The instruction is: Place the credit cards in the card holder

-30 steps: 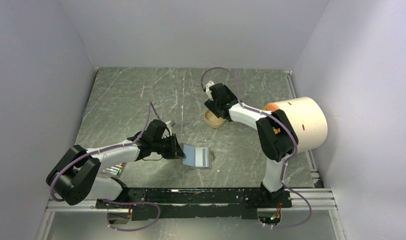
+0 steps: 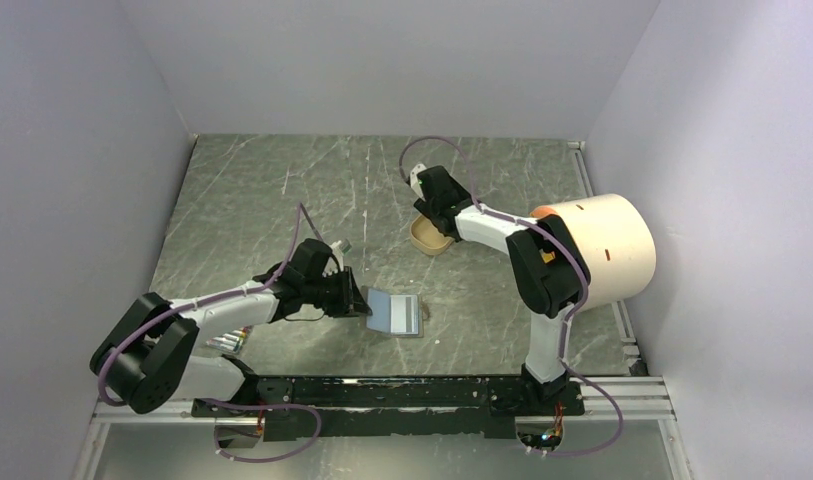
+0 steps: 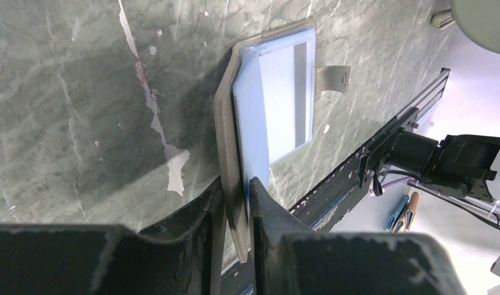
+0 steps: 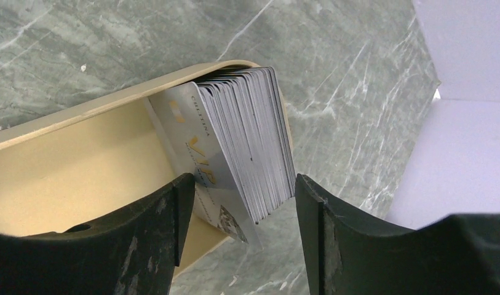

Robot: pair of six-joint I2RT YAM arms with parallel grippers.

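Note:
An open card holder [image 2: 402, 315] with pale blue sleeves lies on the table in front of my left gripper [image 2: 358, 308], which is shut on its edge; the left wrist view shows the holder [image 3: 284, 92] between the fingertips. My right gripper is over a tan bowl [image 2: 427, 245], fingers part open around a stack of cards [image 4: 253, 135] leaning inside it. A silver card marked VIP [image 4: 204, 153] stands at the stack's left face, against one finger. In the top view the right arm mostly hides the cards.
A large cream cylinder [image 2: 612, 250] stands at the right wall. Several small marker-like items [image 2: 225, 340] lie by the left arm at the near left. The back and left of the table are otherwise clear.
My right gripper and arm have shifted slightly over the bowl. The left arm and card holder show no visible movement.

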